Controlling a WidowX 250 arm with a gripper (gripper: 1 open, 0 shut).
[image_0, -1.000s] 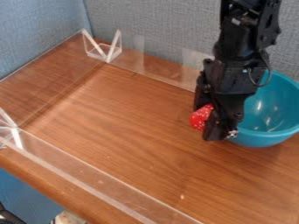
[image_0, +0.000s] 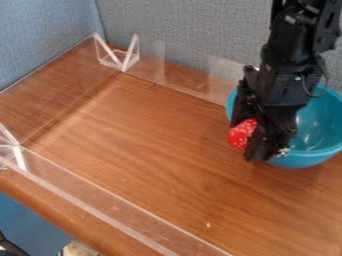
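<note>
My black gripper (image_0: 262, 140) reaches down from the top right over the near left side of a turquoise bowl (image_0: 315, 138), shut on a red speckled object (image_0: 242, 133) that shows at the left of its fingers. The object is partly hidden by the gripper, so its full shape cannot be made out.
The wooden surface (image_0: 127, 140) is clear to the left and front. Clear low barriers run along its edges, with clear bracket pieces (image_0: 118, 55) at the back left. A grey padded wall stands behind.
My gripper and the red object have moved slightly to the right, toward the bowl, compared with about a second ago.
</note>
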